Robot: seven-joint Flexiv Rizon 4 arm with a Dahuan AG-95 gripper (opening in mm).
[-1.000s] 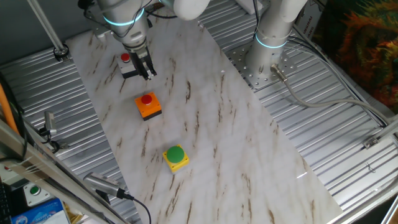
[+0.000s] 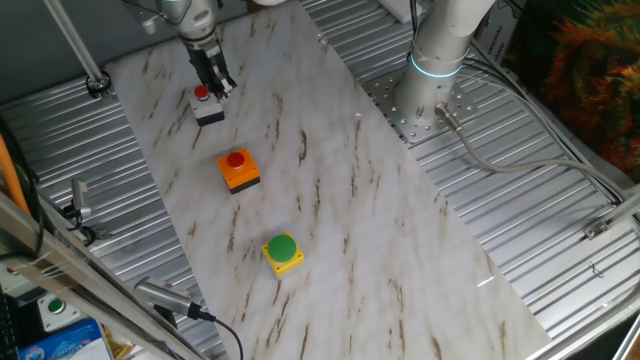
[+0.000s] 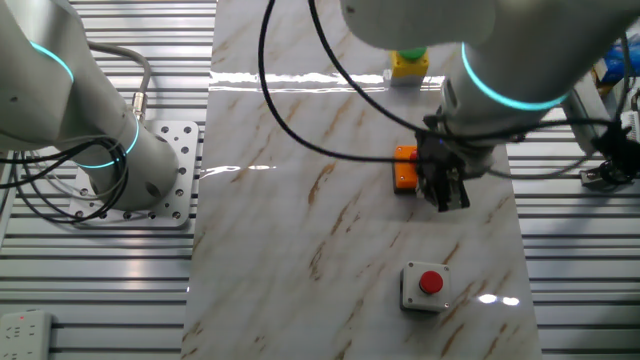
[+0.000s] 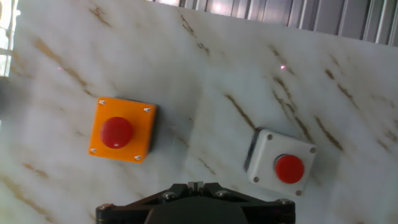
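My gripper [image 2: 226, 92] hangs above the table near the far end, its tip beside the white button box in exterior view 1. In the wrist view the black fingers [image 4: 180, 191] meet at the bottom centre, shut, with nothing showing between them. The white box [image 4: 264, 163] with a red button [image 4: 289, 168] lies right of the fingers there. To their left is an orange box [image 4: 138, 127], also topped by a red button [image 4: 116, 132]. Exterior view 2 has the gripper [image 3: 447, 198] partly covering the orange box [image 3: 404, 176]. A yellow box [image 2: 287, 266] carries a green button [image 2: 282, 248].
Bare marbled tabletop [image 2: 350, 250] surrounds the boxes, with slatted metal beyond its edges. The arm's base [image 2: 418, 100] stands on the slats to one side. Near the tabletop's left edge a metallic device [image 2: 168, 297] trails a black cable.
In exterior view 1 my gripper has moved up and slightly left, away from the orange box and towards the far end by the white box. The boxes have stayed put.
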